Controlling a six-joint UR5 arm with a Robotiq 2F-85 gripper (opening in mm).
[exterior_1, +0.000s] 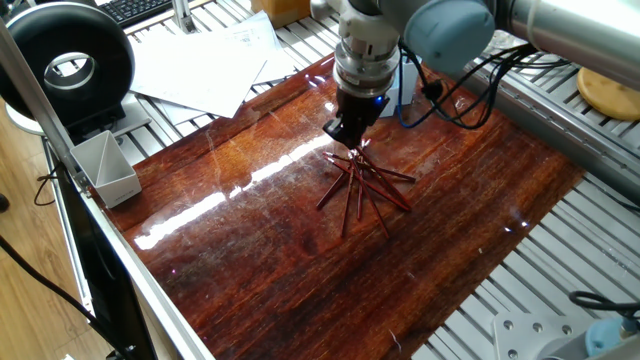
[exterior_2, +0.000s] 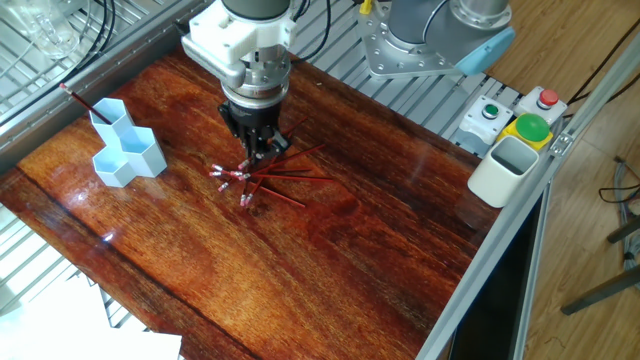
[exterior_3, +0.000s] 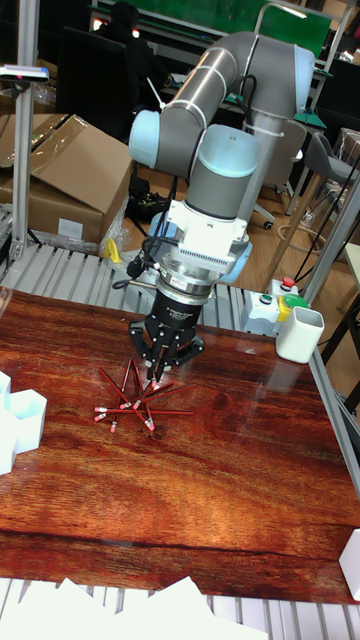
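Several dark red pencils (exterior_1: 375, 207) lie crossed in a loose heap on the wooden board. Their pale ends bunch together in exterior view 2, where one pencil (exterior_2: 318, 179) points right. Right over that bunch, pointing down, is my gripper (exterior_3: 158, 381). Its dark fingertips come close to the pale ends. Whether a pencil sits between the fingers is too small and dark to tell. A light-blue holder of joined hexagonal cups (exterior_2: 127, 158) stands to the left in exterior view 2, one red pencil (exterior_2: 84, 103) leaning in its back cup.
A white square cup (exterior_2: 503, 172) stands by the buttons at the board's far right in exterior view 2. An open white box (exterior_1: 106, 170) sits at the left edge in exterior view 1, with papers (exterior_1: 190, 70) behind. Much of the board (exterior_3: 181, 501) is bare.
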